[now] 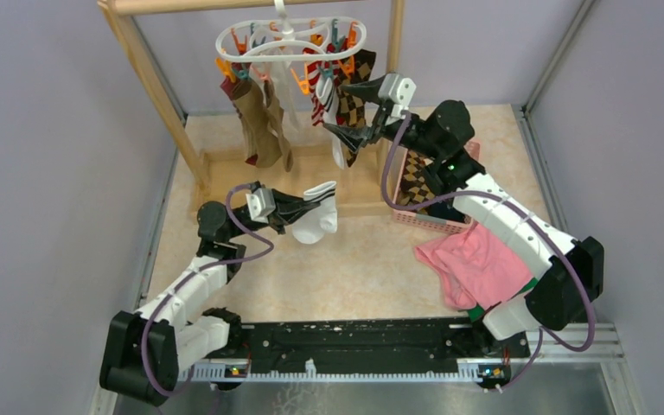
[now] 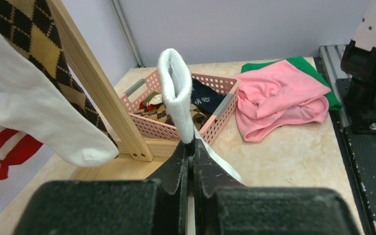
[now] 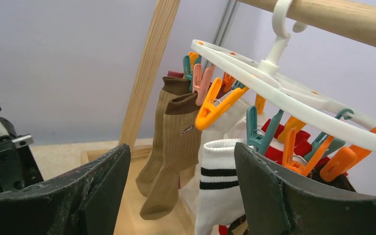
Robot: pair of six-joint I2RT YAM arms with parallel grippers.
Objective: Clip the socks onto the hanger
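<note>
A white sock with black stripes is pinched near its cuff by my left gripper, shut on it in front of the rack. In the left wrist view the sock's cuff rises above the fingertips. The white oval hanger hangs from the rack's bar with orange and teal clips. My right gripper stands open beside the hanger's right end, empty between its fingers. In the right wrist view a second striped white sock hangs from a teal clip, and an orange clip beside it shows no sock.
Brown socks and other patterned socks hang from the hanger. A pink basket holding socks stands right of the rack, with a pink cloth in front. The front middle of the table is clear.
</note>
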